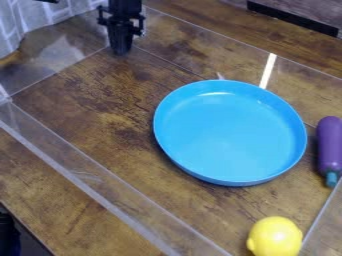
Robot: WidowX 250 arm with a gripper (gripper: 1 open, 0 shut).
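My black gripper (120,42) hangs at the top left of the camera view, near the back corner of the clear-walled enclosure, with its fingers pointing down and looking shut; nothing shows between them. A large blue plate (230,130) lies in the middle right of the wooden floor, well apart from the gripper. A purple eggplant (330,149) lies at the right edge beside the plate, and a yellow lemon (275,237) sits at the bottom right.
Low transparent walls border the wooden surface (94,120). A pale crumpled cloth or sheet (40,25) stands at the top left. The floor left of the plate is bare.
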